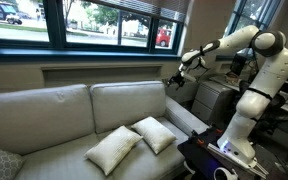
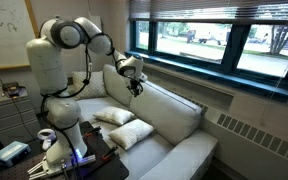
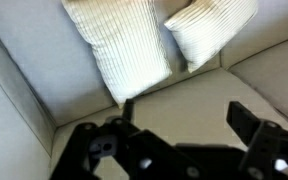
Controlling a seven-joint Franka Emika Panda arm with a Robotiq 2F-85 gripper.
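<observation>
On the pale sofa point(image 1: 59, 170) lie two light throw pillows, one nearer the front point(image 1: 114, 149) and one farther right point(image 1: 153, 134). My gripper point(image 1: 173, 81) hangs in the air, above the sofa and well clear of it. From the wrist, a striped pillow point(image 3: 119, 45) and a second pillow point(image 3: 212, 30) appear beyond the fingers, touching neither. The gripper is open, with only sofa cushion visible through the gap. In exterior view 2 the same two pillows point(image 2: 131, 133) point(image 2: 93, 137) rest on the seat, below the arm.
A patterned grey pillow point(image 1: 0, 162) sits at the sofa's left end. Behind the sofa run the wall and windows point(image 2: 224, 45). Grey drawers point(image 2: 9, 118) stand near the arm's base, and a dark table point(image 1: 209, 160) surrounds it. Much of the seat is bare.
</observation>
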